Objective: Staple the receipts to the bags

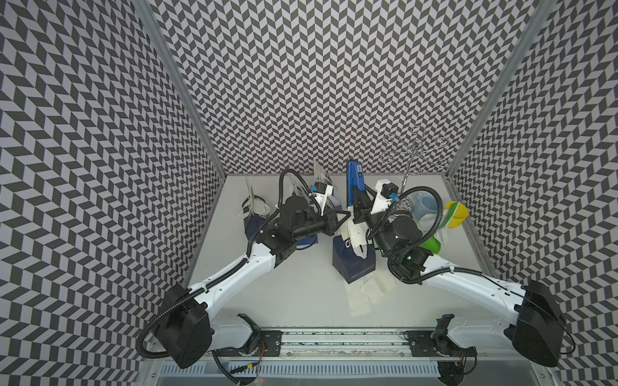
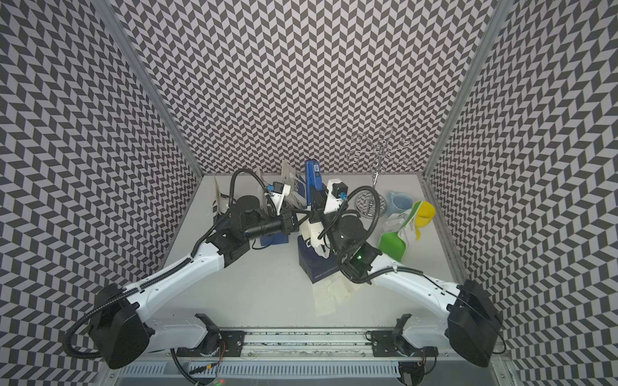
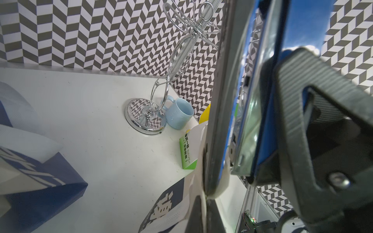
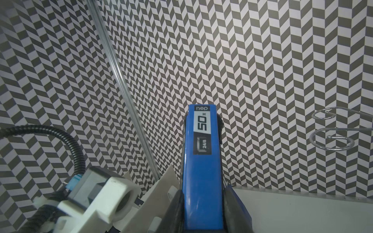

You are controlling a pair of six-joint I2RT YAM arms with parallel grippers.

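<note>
A navy bag with a white top (image 1: pixel 352 260) stands mid-table. At its upper edge my left gripper (image 1: pixel 348 216) is closed; in the left wrist view its fingers (image 3: pixel 193 222) pinch a thin white sheet at the bag's top. Whether a receipt lies with the rim there, I cannot tell. My right gripper (image 1: pixel 361 196) is shut on the blue stapler (image 4: pixel 203 174), which points up and away. The stapler's jaw end (image 3: pixel 213 170) is right beside the white top in the left wrist view. Pale receipts (image 1: pixel 367 292) lie flat in front of the bag.
Several other bags (image 1: pixel 254 222) stand on the left, partly behind my left arm. To the right are a chrome stand (image 3: pixel 145 116), a blue mug (image 3: pixel 179 113), a green-and-white carton (image 2: pixel 392 245) and a yellow item (image 2: pixel 425 213). The front left tabletop is clear.
</note>
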